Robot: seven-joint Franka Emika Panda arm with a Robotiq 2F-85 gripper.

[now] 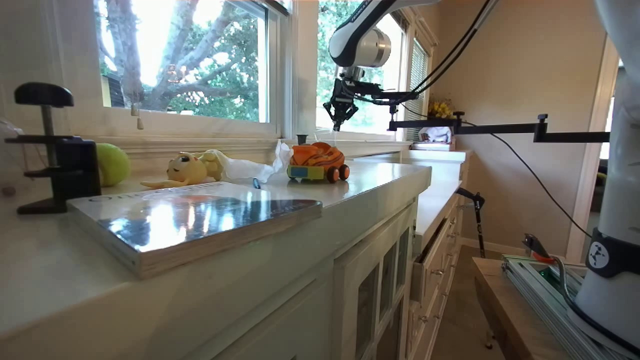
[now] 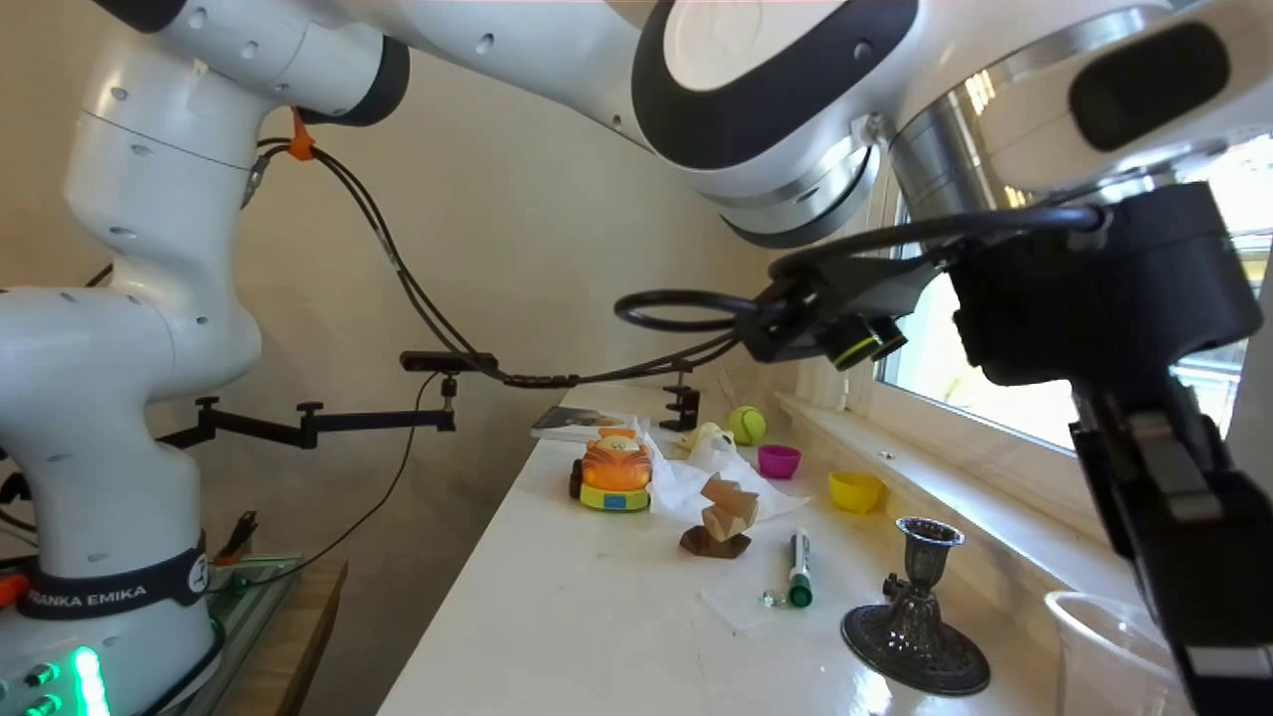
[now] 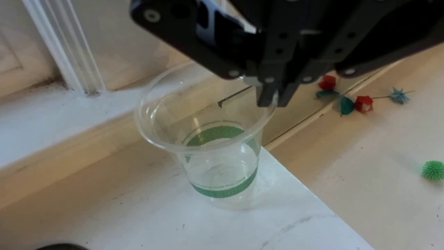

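In the wrist view a clear plastic cup [image 3: 220, 193] with green bands stands upright at the counter's corner, its mouth facing up. My gripper is shut on the right side of the cup's rim, with the thin wall between its fingertips. Whether the cup's base touches the counter is hard to tell. Exterior view 2 shows part of the cup [image 2: 1104, 650] at the lower right, beside the dark gripper body; the fingertips fall outside that picture. From exterior view 1 the closed gripper [image 1: 337, 128] appears above and behind the orange toy car [image 1: 318, 161].
Near the cup stands a dark metal candlestick [image 2: 916, 615]. Farther along lie a green marker [image 2: 800, 571], wooden pieces [image 2: 722, 519], a yellow cup [image 2: 855, 490] and a pink cup [image 2: 779, 460]. A window ledge [image 3: 70, 121] runs close behind the clear cup. The counter's front stretch is bare.
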